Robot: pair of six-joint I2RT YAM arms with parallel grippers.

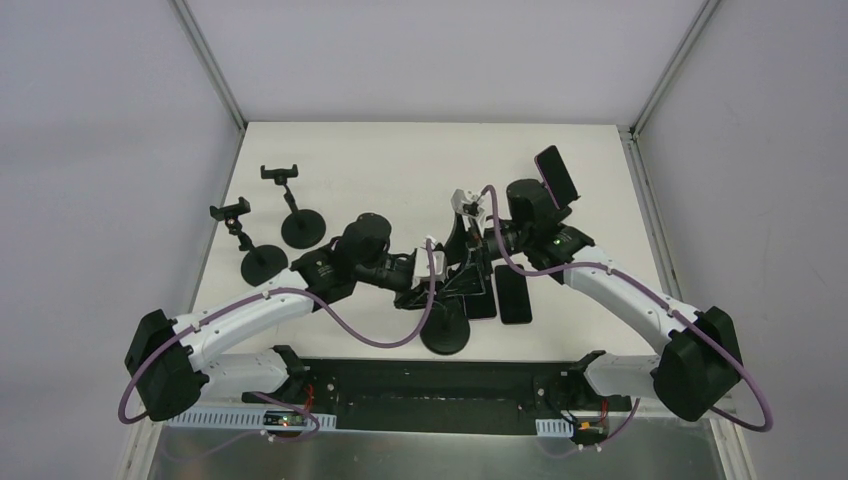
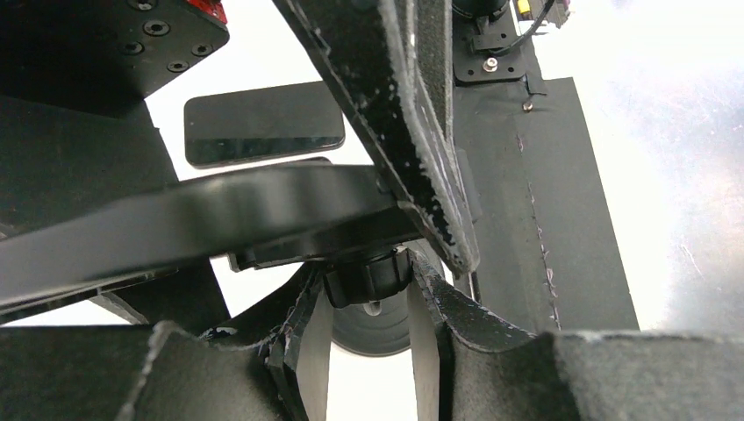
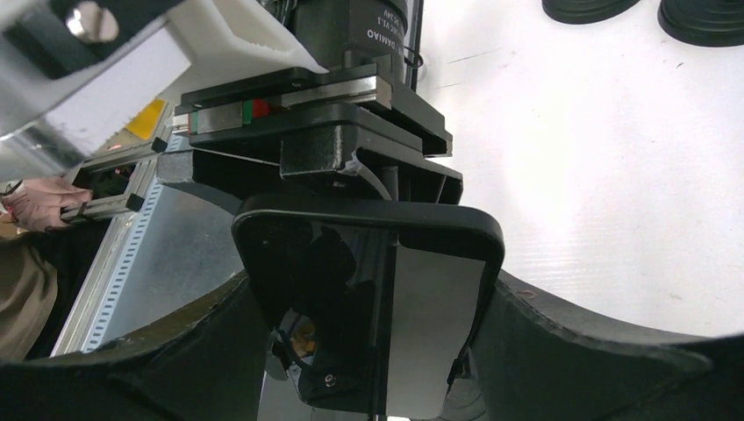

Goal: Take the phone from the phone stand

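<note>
Both grippers meet over the stand base at the table's front middle. In the right wrist view, my right gripper is shut on a black phone, its top edge upward. My left gripper is low beside it, its fingers around the black neck of the phone stand; whether they are closed tight on it is hard to tell. The left wrist view shows the stand's round base below the fingers. The top view hides most of the held phone and stand behind the grippers.
Two phones lie flat right of the base. Another phone sits raised at back right, behind the right arm. Two empty stands stand on the left. The back middle of the table is clear.
</note>
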